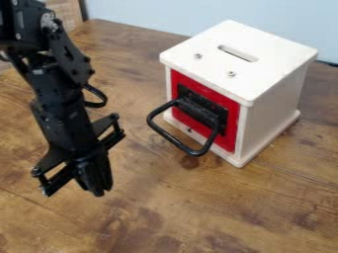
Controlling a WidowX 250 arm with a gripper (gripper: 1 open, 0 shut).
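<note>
A white wooden box [271,94] with a slot on top stands at the right, its front red [227,138] with a black panel and a black loop handle [193,149] sticking out toward the left. My black gripper [69,176] hangs low over the table at the left, apart from the box and handle. Its fingertips point down; whether they are open or shut is hard to make out.
The wooden table [185,217] is clear in front and between the arm and the box. A pale wall [158,10] runs along the back, with a light wooden piece at the back left corner.
</note>
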